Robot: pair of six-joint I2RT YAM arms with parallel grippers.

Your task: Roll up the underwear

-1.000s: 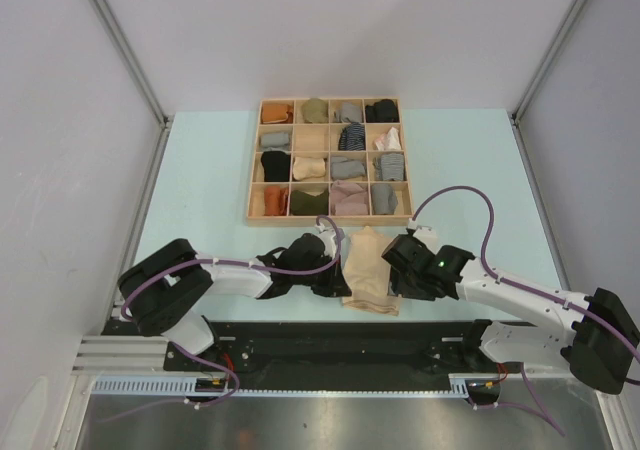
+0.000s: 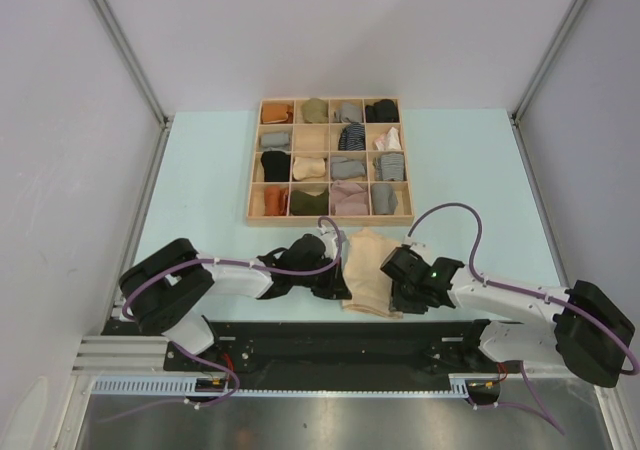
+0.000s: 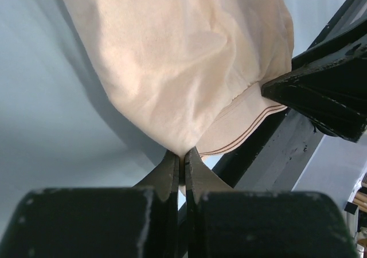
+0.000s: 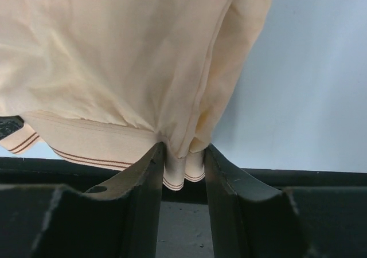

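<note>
Cream underwear (image 2: 365,270) lies spread at the front edge of the table between both arms. My left gripper (image 2: 338,292) is shut on its near-left corner; in the left wrist view the cloth (image 3: 160,63) bunches at the fingertips (image 3: 172,169). My right gripper (image 2: 400,302) is at the near-right corner. In the right wrist view its fingers (image 4: 140,183) are part open, astride a folded edge of the cloth with a striped band (image 4: 97,155).
A wooden divider box (image 2: 252,170) of folded garments stands behind the underwear. The table (image 2: 210,210) is clear on both sides of the box.
My right gripper has moved down toward the table's front edge onto the near-right corner of the underwear. The left arm has stayed put.
</note>
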